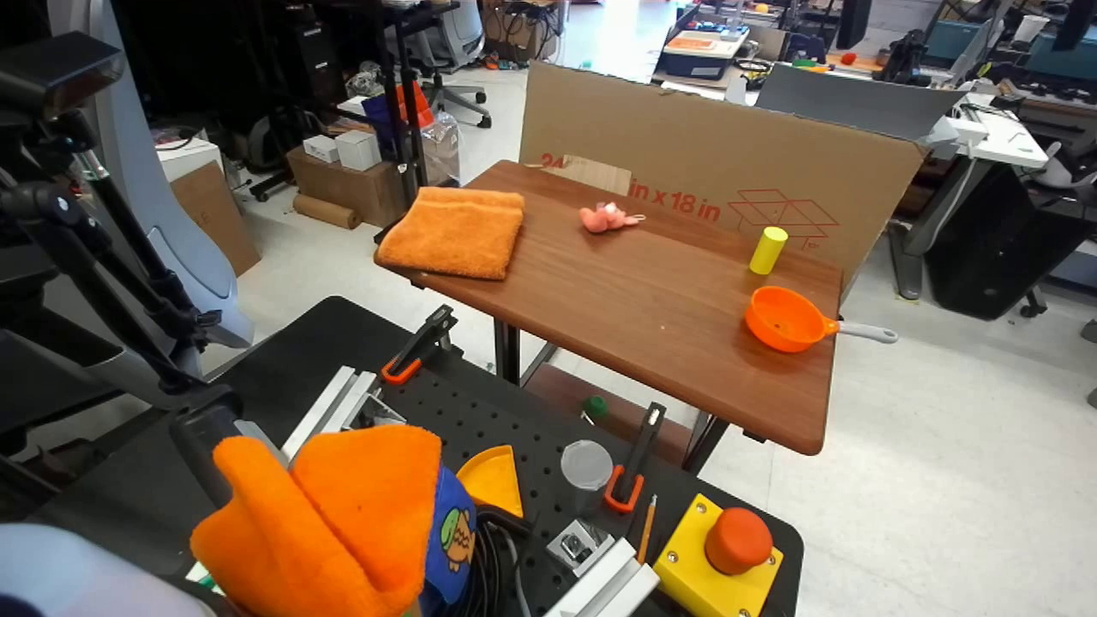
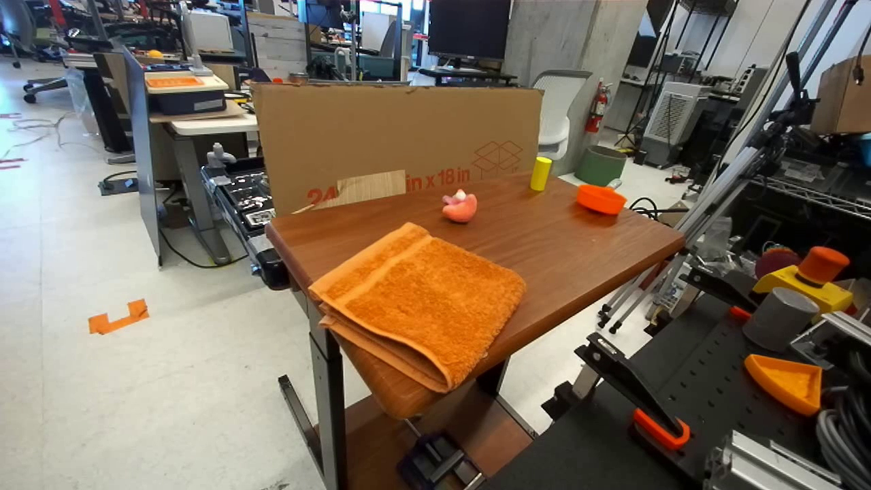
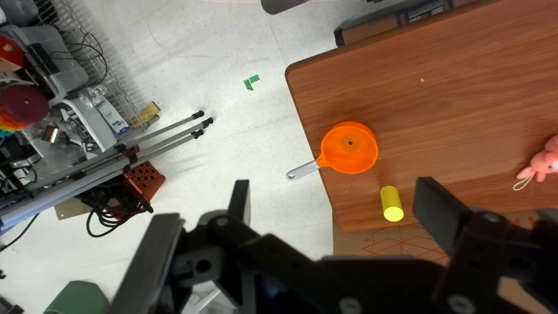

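In the wrist view my gripper is open, its two dark fingers wide apart and holding nothing. It hangs well above the table. Beyond the fingers, an orange pan (image 3: 353, 151) lies on the tabletop, its grey handle reaching out over the edge. A yellow cylinder (image 1: 768, 251) stands upright close to the cardboard. Farther along the table lies a small pink plush toy (image 1: 608, 217). At the opposite end, a folded orange towel (image 2: 424, 302) partly overhangs the table edge. Neither exterior view includes the gripper.
A cardboard sheet (image 1: 658, 134) walls off the far side of the brown table (image 1: 638, 303). On the black bench in front are clamps, an orange cloth (image 1: 329, 514) and a yellow box with a red button (image 1: 738, 540). The middle of the tabletop is bare.
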